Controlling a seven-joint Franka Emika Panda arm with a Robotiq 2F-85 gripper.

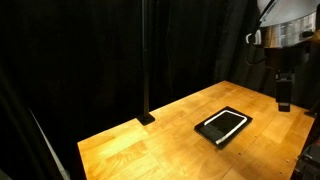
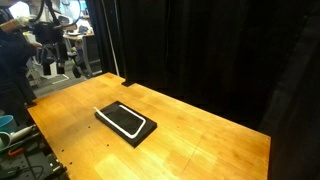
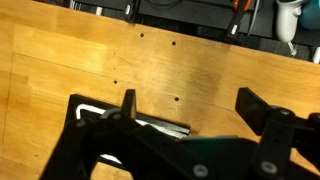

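A flat black board (image 1: 213, 129) lies on the wooden table, with a narrow white strip (image 2: 122, 131) along its upper face. Well above the tabletop and off to the board's side hangs my gripper. Its two fingers (image 3: 128, 102) stand wide apart in the wrist view, with bare wood and the board's end seen between them. There the gripper body hides much of the board (image 3: 75, 103), which shows at the lower left.
Bare table (image 2: 200, 130) stretches beyond the board. A black post (image 1: 146, 65) rises from the table's back edge against dark curtains. Along the top of the wrist view run a dark rail, cables and a white object (image 3: 288, 22).
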